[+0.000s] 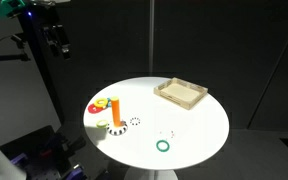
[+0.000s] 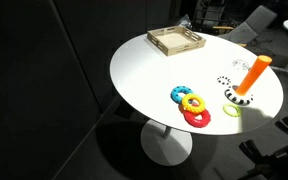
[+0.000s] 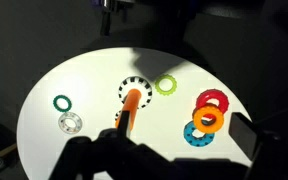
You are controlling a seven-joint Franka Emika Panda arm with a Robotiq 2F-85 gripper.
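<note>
An orange post (image 1: pixel 116 112) stands upright on a black-and-white base ring (image 2: pixel 239 97), near the table's edge. A lime-green ring (image 3: pixel 165 85) lies beside that base. Close by is a small cluster: a red ring (image 2: pixel 196 118), a yellow-orange ring (image 3: pixel 210 120) and a blue ring (image 3: pixel 198 135), overlapping. A teal ring (image 1: pixel 163 145) and a pale dotted ring (image 3: pixel 70 122) lie apart from them. My gripper is open and empty, high above the table; its left finger (image 3: pixel 109 157) covers part of the wrist view.
A shallow wooden tray (image 1: pixel 181 93) sits toward the table's far side. The round white table (image 2: pixel 144 75) has clear room between the tray and the rings. Another black-and-white ring (image 1: pixel 137 121) lies near the post.
</note>
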